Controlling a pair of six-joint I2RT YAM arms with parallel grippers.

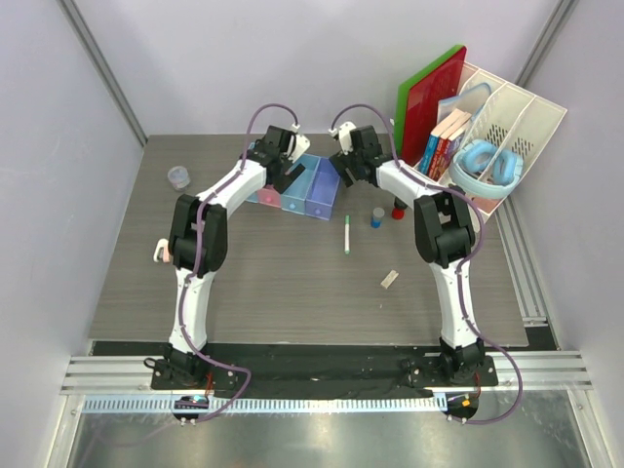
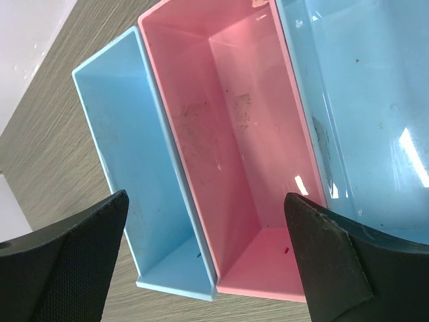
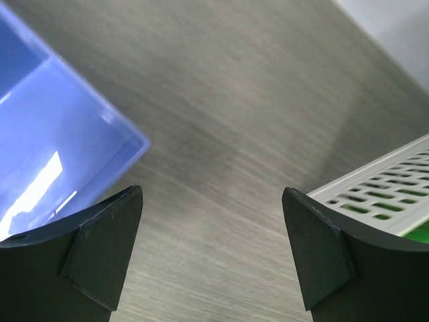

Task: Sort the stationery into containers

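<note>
A row of containers stands at the back of the table: a light blue box [image 2: 124,111] and a pink box [image 2: 194,127] at the left, a wider light blue box [image 1: 298,187] in the middle, and a blue-violet box [image 1: 323,190] at the right end. Over the row's left part is my left gripper, open and empty. My right gripper is open beside the blue-violet box's right side, above bare table. A green-and-white marker [image 1: 347,234] lies in front. Nearby stand a blue-based item [image 1: 377,217] and a red one [image 1: 398,210]. An eraser-like block [image 1: 389,280] lies nearer.
A white rack [image 1: 517,122] with books [image 1: 446,136] and blue headphones [image 1: 492,163] fills the back right. Red and green boards [image 1: 434,97] stand in it. A stapler-like item [image 1: 163,251] and a clear round object [image 1: 178,177] lie left. The front middle is clear.
</note>
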